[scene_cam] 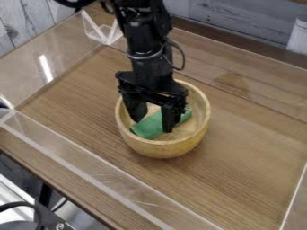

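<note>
A wooden bowl [189, 142] sits on the wooden table, with a green object [151, 128] lying inside it. My black gripper [153, 113] is low over the bowl, its two fingers reaching down inside on either side of the green object, open. The fingers partly hide the green object, and whether they touch it is unclear.
The wooden table [240, 180] is largely clear to the left and right of the bowl. A white wire-like stand [103, 25] is at the back left, and a white cylinder [300, 34] is at the back right edge. Dark cables lie at the lower left.
</note>
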